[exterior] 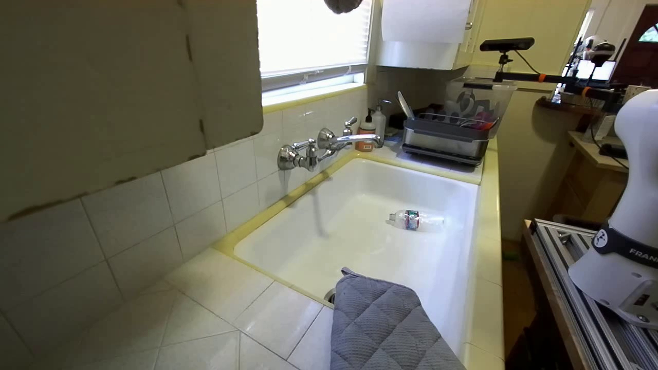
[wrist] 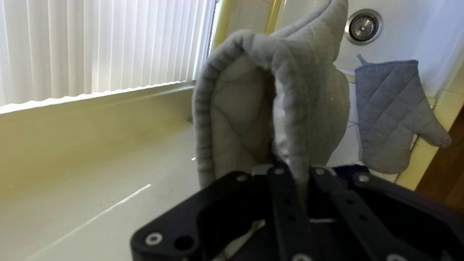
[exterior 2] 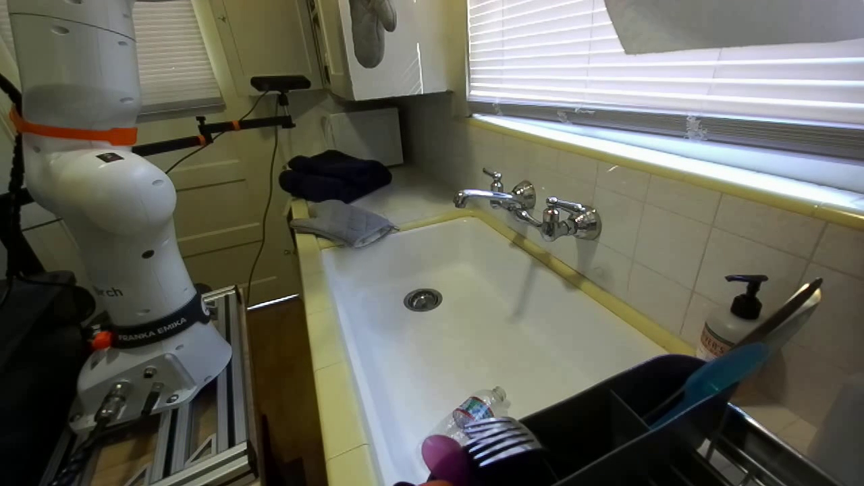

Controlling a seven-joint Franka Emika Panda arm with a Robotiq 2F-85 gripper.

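Note:
A grey quilted oven mitt [wrist: 319, 95] fills the middle of the wrist view, its open cuff facing the camera. My gripper is shut on one side of that cuff, and the mitt extends away from the fingers. A second grey mitt [exterior: 385, 320] lies flat on the counter at the sink's near edge in exterior view 1; the same mitt [exterior 2: 344, 223] shows at the far end in exterior view 2. High up there, a grey mitt [exterior 2: 370, 34] shows against the cabinet, its upper end cut off. Both exterior views leave the gripper out.
A clear plastic bottle [exterior: 410, 220] lies in the white sink [exterior: 321, 246]. The faucet [exterior: 354, 140] juts from the tiled wall. A dish rack [exterior: 444, 139] and soap bottles stand beyond. Dark folded cloth [exterior 2: 333, 174] sits behind the counter mitt. A cream cabinet surface [wrist: 108, 152] is close by on the left.

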